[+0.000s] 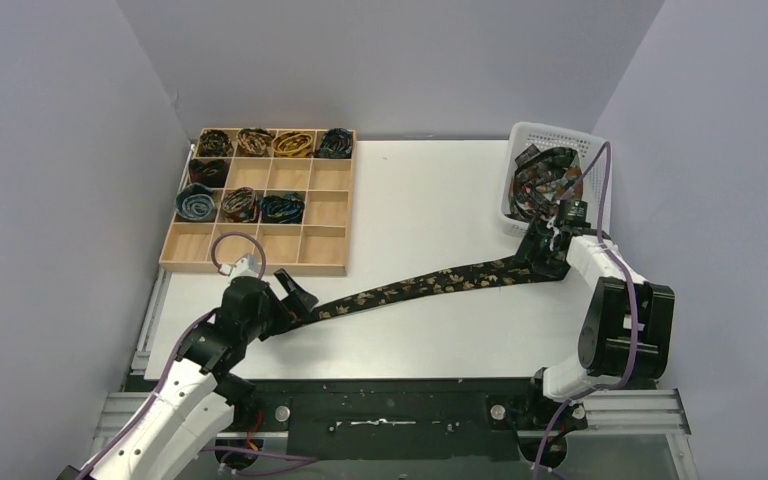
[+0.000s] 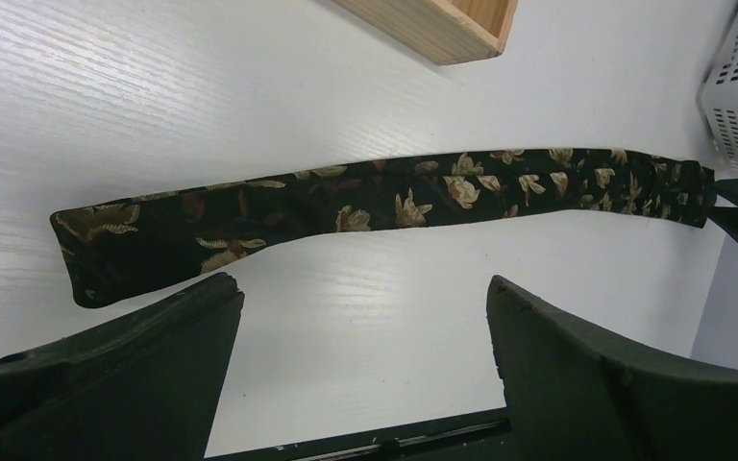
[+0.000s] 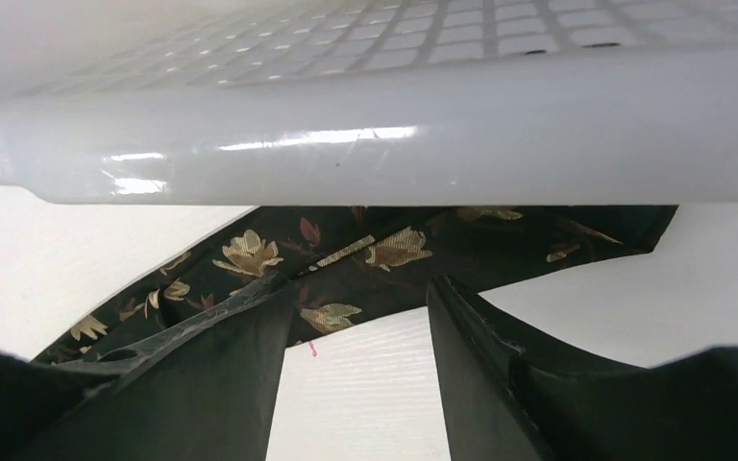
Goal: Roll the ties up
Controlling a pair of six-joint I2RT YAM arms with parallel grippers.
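A black floral tie (image 1: 410, 287) lies flat and lengthwise across the white table, rising toward the right. My left gripper (image 1: 292, 300) hovers over its left end; in the left wrist view its fingers stand open, apart, with the tie (image 2: 384, 200) beyond them and nothing between. At the tie's right end, by the basket's front, my right gripper (image 1: 540, 250) is open; in the right wrist view the tie (image 3: 394, 250) shows beyond its parted fingertips, under the basket rim.
A wooden divided box (image 1: 325, 240) at the back left holds several rolled ties, with some compartments empty. A white basket (image 1: 593, 155) of ties stands at the back right, close to my right gripper. The middle back and front of the table are clear.
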